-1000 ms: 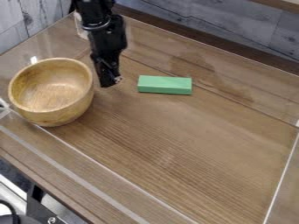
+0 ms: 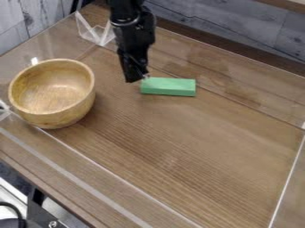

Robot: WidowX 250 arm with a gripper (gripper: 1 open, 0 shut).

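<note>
The black gripper [image 2: 131, 70] hangs from the top of the view, just above and left of a green rectangular block [image 2: 168, 86] on the wooden table. Its fingertips are small and dark, and whether they are open or shut is unclear. A large round wooden bowl [image 2: 53, 93] sits at the left.
The wooden table [image 2: 202, 160] is bare across the front and right. Dark clutter and cables show at the lower left beyond the table's edge.
The gripper has moved right, away from the bowl and toward the green block.
</note>
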